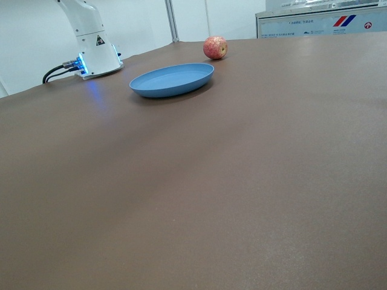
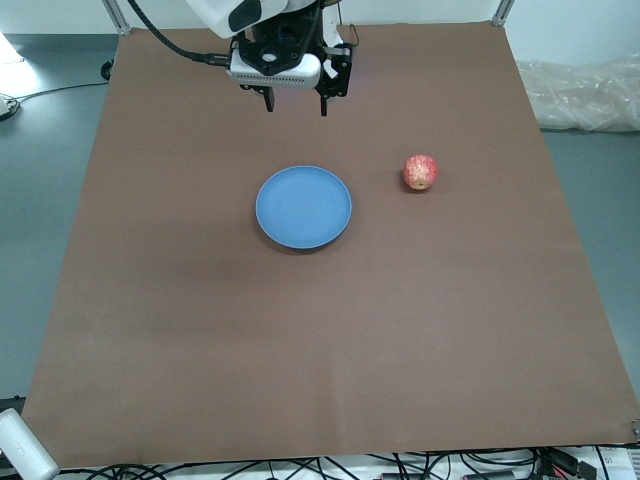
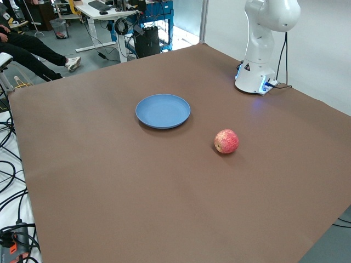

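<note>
A round blue plate (image 2: pixel 303 207) lies on the brown table, also visible in the top view (image 1: pixel 172 80) and the right view (image 3: pixel 163 111). A red-yellow apple (image 2: pixel 420 172) rests to its right in the left view, apart from it; it shows in the top view (image 1: pixel 215 48) and right view (image 3: pixel 226 141). My black-and-white gripper (image 2: pixel 297 103) hangs at the back of the table, behind and above the plate, its two fingers spread open with nothing seen between them.
The table (image 2: pixel 330 330) is otherwise bare, with wide free room around plate and apple. Cables and devices line its near edge in the left view. The robot base (image 3: pixel 253 76) stands at the table's edge. A seated person's legs show beyond the table in the right view.
</note>
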